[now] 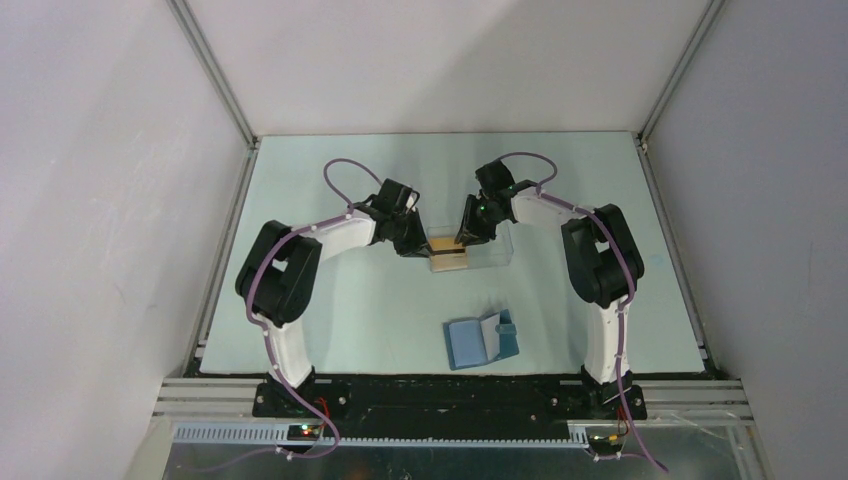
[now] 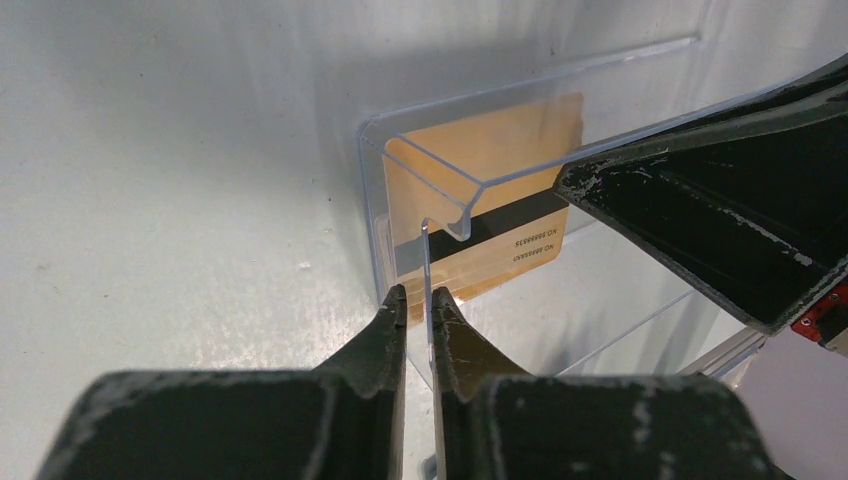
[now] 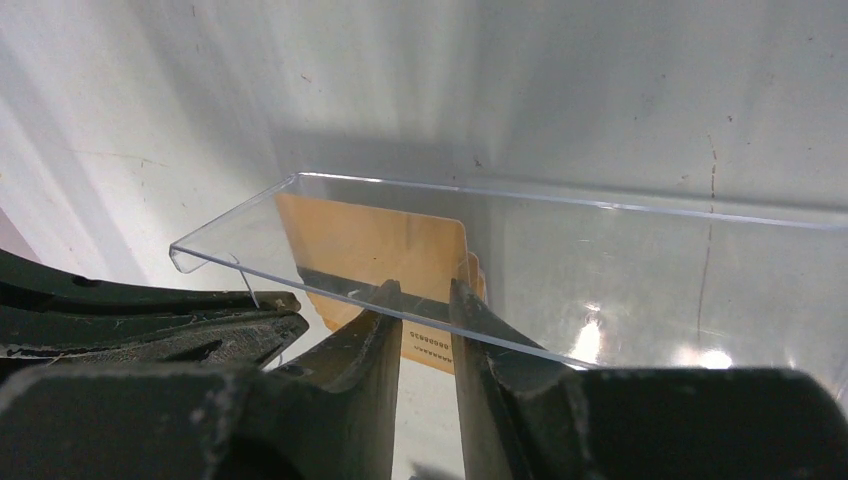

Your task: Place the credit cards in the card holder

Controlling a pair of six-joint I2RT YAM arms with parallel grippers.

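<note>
Tan cards with a black stripe lie in the left end of a clear plastic tray (image 1: 490, 262), a second edge peeking from behind the front one in the right wrist view. My left gripper is shut on the tray's clear side edge. Over the cards, my right gripper is part open, fingertips behind the clear front rim near the front card's right edge; no firm hold shows. Apart from both grippers, the blue card holder (image 1: 466, 343) rests near the table's front edge, a pale flap at its right part.
Both arms crowd the tray, and the left gripper's black finger (image 3: 230, 330) sits close to my right one. Bare table (image 1: 350, 320) spreads on the left, and a clear strip separates tray from holder.
</note>
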